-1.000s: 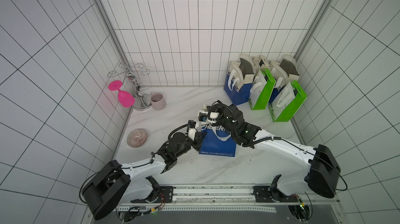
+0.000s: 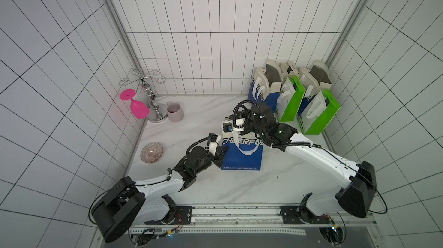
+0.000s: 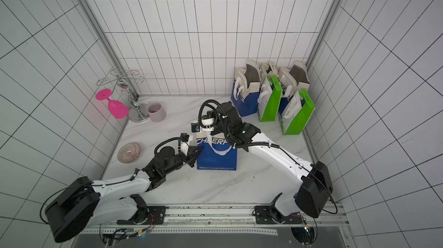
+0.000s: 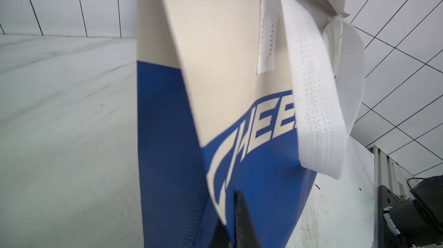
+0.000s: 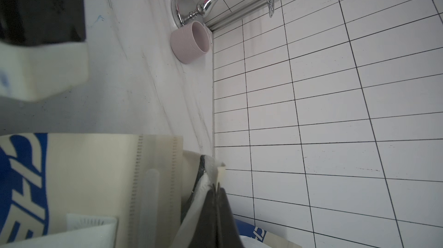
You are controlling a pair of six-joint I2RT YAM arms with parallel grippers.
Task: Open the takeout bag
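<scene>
The takeout bag point(image 2: 241, 156), blue below and cream above with white lettering, stands mid-table with its front turned this way. A white strap handle point(image 4: 318, 86) droops over that front. In the left wrist view my left gripper is shut on the bag's front left edge, which runs in between its fingers. At the top of the bag, my right gripper is shut on a cream part of the far rim, beside a white strap. A dark gap point(image 5: 198, 181) shows between the near and far walls. The right arm hides much of the bag's top in the top views.
Several other blue and green bags point(image 2: 288, 102) stand at the back right. At the left are a metal stand with a pink glass point(image 2: 139, 108), a pinkish mug point(image 2: 175, 112) and a small round dish point(image 2: 151, 153). Table room is free in front of the bag.
My right gripper has risen and moved slightly back. The bag has straightened and shifted slightly, with more of its cream upper part showing. My left arm looks unmoved.
</scene>
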